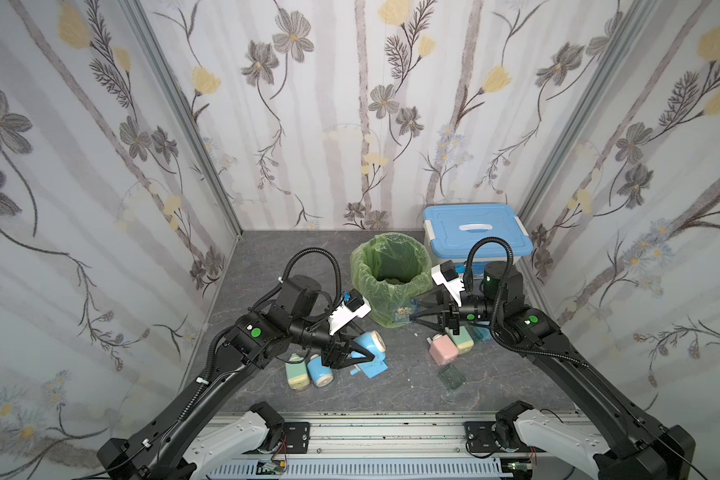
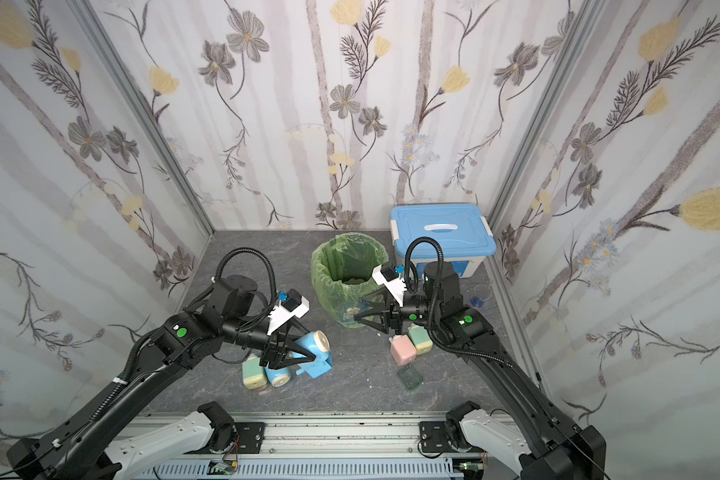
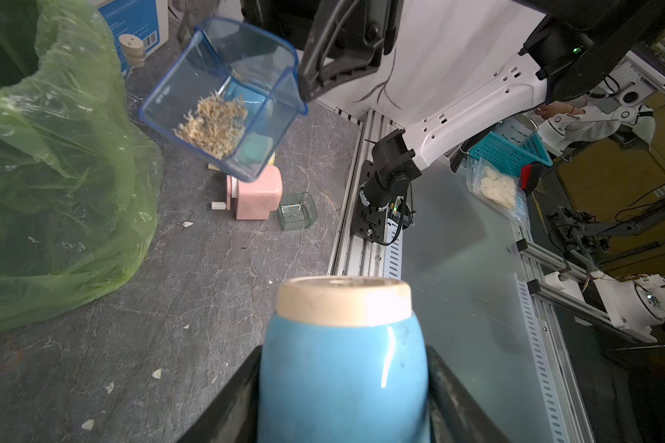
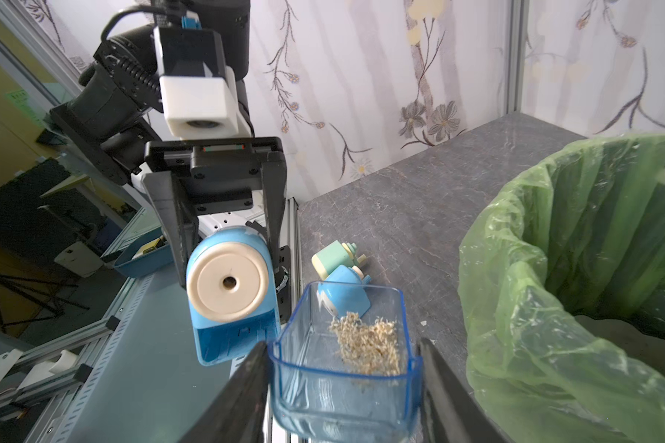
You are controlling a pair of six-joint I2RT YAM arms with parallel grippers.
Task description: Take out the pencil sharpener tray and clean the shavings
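A blue-and-cream pencil sharpener (image 4: pixel 232 277) is held upright in my left gripper (image 1: pixel 360 352), its tray opening empty in the right wrist view. My right gripper (image 1: pixel 420 314) is shut on the clear blue tray (image 4: pixel 340 398), which holds pale shavings (image 4: pixel 365 343). The tray is raised beside the green-lined bin (image 1: pixel 376 256), to the right of the sharpener and apart from it.
A pink sharpener (image 1: pixel 442 349), green sharpeners (image 1: pixel 296 373) and a clear tray (image 1: pixel 451 377) lie on the table (image 1: pixel 256 264). A blue-lidded box (image 1: pixel 476 224) stands at the back right. The back left is clear.
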